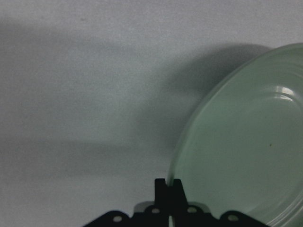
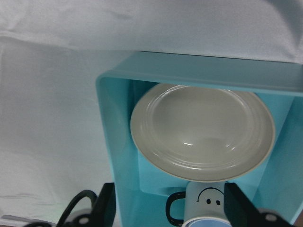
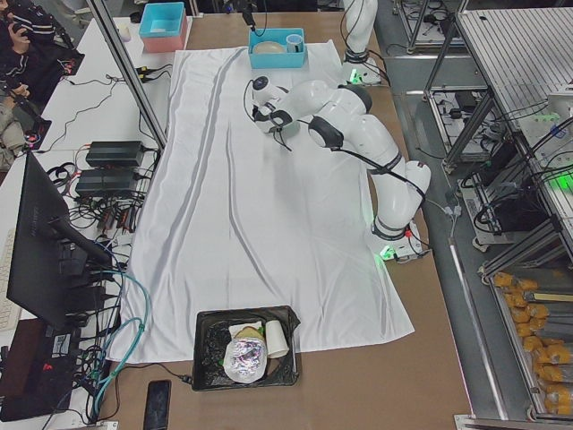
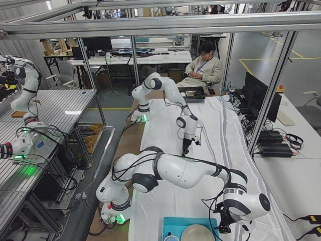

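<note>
In the left wrist view a pale green plate (image 1: 251, 137) shows over white cloth, casting a shadow; my left gripper is shut on its left rim. In the right camera view that gripper (image 4: 185, 149) is mid-cloth, the plate not discernible. My right gripper is open above a light blue bin (image 2: 113, 123), which holds an oval cream plate (image 2: 202, 130) and a white smiley mug (image 2: 201, 201) with a dark handle.
A black tray (image 3: 208, 349) with foil-covered and white items sits at the cloth's far end from the bin. Monitor (image 3: 40, 242), cables and boxes line one side. The middle cloth (image 3: 224, 224) is largely clear.
</note>
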